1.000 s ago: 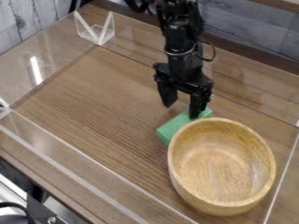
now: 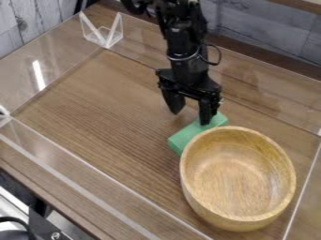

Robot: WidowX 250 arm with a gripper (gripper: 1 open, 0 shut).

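Note:
The black robot arm reaches down from the top centre to its gripper [image 2: 191,105], whose dark fingers stand open over the upper end of a green object [image 2: 191,133]. That object lies on the wooden table, partly hidden by a large tan bowl [image 2: 251,173] at the lower right. Whether the fingertips touch the green object I cannot tell.
A clear plastic holder [image 2: 103,30] stands at the back left. The left and middle of the wooden table [image 2: 88,122] are clear. The table's edges show at the lower left and along the back right.
The gripper has shifted slightly to the left. The green object and the bowl look about the same.

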